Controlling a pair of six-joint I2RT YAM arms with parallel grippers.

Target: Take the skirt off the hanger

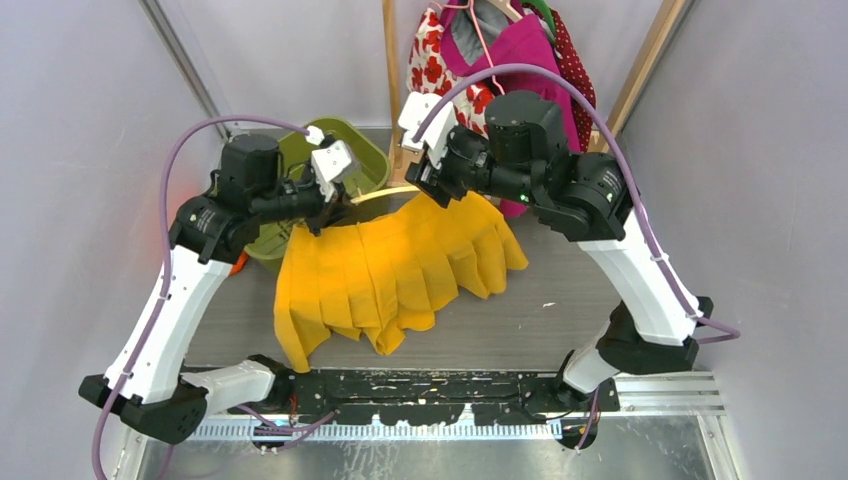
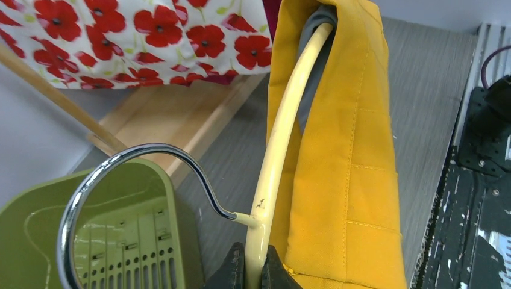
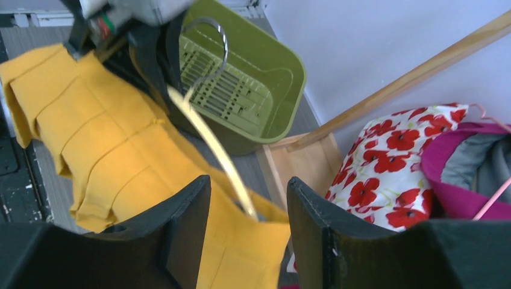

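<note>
The yellow pleated skirt (image 1: 390, 265) hangs on a cream hanger (image 2: 272, 162) with a metal hook (image 2: 140, 149). My left gripper (image 1: 340, 210) is shut on the hanger, close to the base of the hook. In the left wrist view the bar's far end runs into the grey-lined waistband (image 2: 376, 42). My right gripper is partly open over the far end of the hanger. Its fingers (image 3: 193, 208) stand either side of the yellow fabric and the hanger tip; whether they touch the cloth cannot be told.
An olive green basket (image 1: 345, 140) stands behind the left arm, with something orange (image 1: 238, 263) beside it. Floral, magenta and dark red clothes (image 1: 535, 55) hang from a wooden rack (image 1: 392, 60) at the back. Grey floor (image 1: 560, 320) lies clear at front right.
</note>
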